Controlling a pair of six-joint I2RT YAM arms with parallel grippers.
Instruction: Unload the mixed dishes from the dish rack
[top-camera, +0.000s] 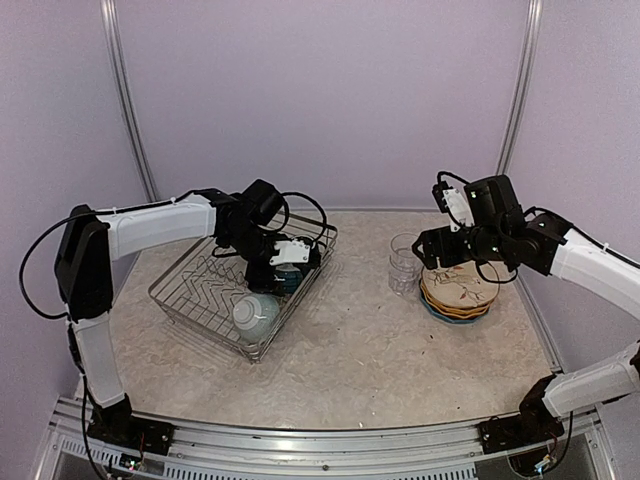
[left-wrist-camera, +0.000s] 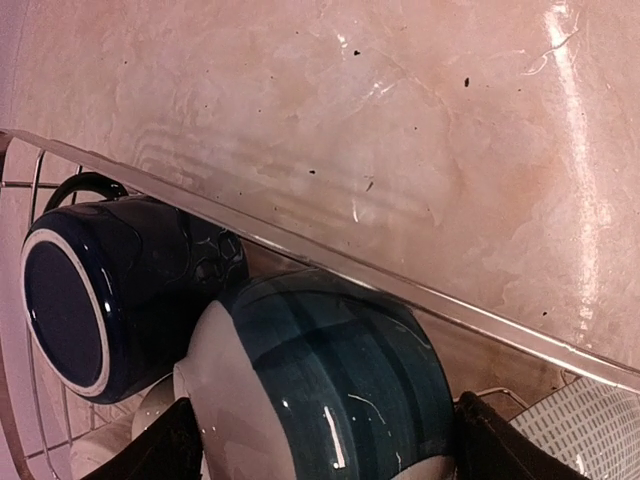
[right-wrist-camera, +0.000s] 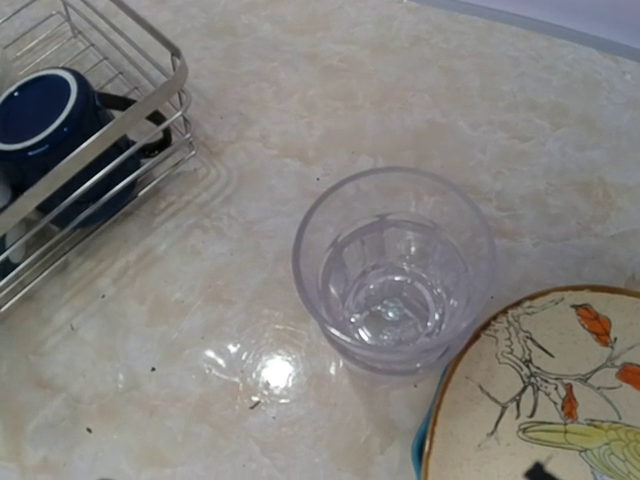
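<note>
My left gripper is open around a teal-and-white cup (left-wrist-camera: 340, 370) in the wire rack (top-camera: 180, 300); whether its fingers touch the cup is unclear. Beside that cup stands a navy mug (left-wrist-camera: 130, 290) upside down. A pale cup (top-camera: 255, 318) lies in the rack's front part. A clear glass (right-wrist-camera: 393, 270) stands on the counter beside stacked plates (right-wrist-camera: 510, 400), the top one painted with a bird and branches. My right gripper (top-camera: 435, 248) is above the glass and plates; its opening cannot be told.
The counter (top-camera: 350, 350) is clear in front and between rack and glass. Walls enclose the back and both sides.
</note>
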